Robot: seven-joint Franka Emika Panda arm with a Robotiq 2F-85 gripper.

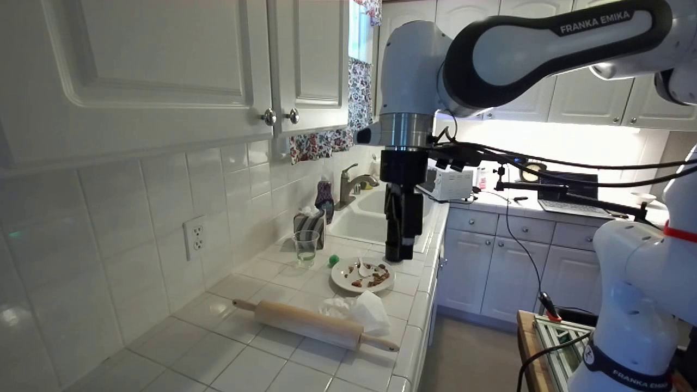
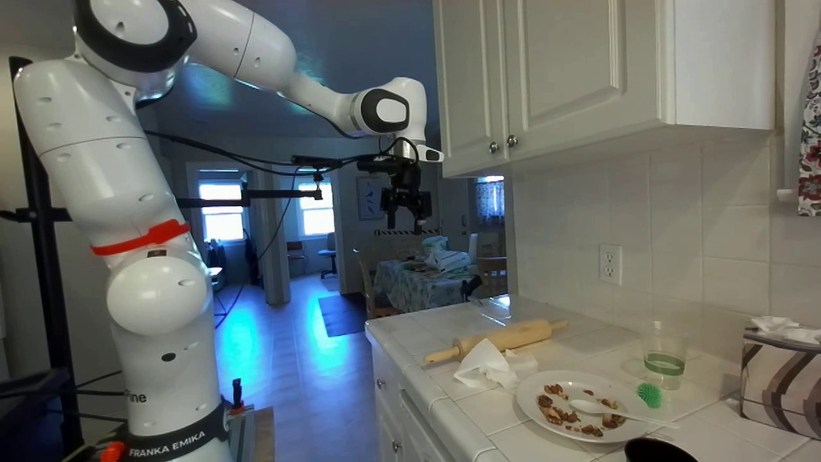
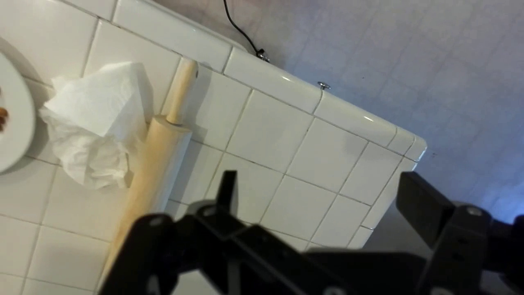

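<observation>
My gripper [image 2: 405,226] hangs high over the counter, pointing down and open, with nothing between its fingers. In the wrist view the two black fingers [image 3: 226,191] stand wide apart, with the counter's corner behind them. The wooden rolling pin [image 1: 307,322] lies across the white tiles. Against it rests crumpled white paper [image 3: 100,105]. A white plate [image 2: 539,422] carries nut pieces [image 2: 555,408] and a white spoon [image 2: 592,405]. Beside the plate sit a spiky green ball [image 2: 648,395] and a clear cup [image 2: 663,362] with a green band.
A striped tissue box [image 1: 309,228] and a purple bottle [image 1: 324,196] stand near the sink [image 1: 366,215]. Part of a black cup [image 2: 658,450] shows beside the plate. Upper cabinets [image 2: 585,69] overhang the counter. Bare tiles lie between the rolling pin and the counter's end.
</observation>
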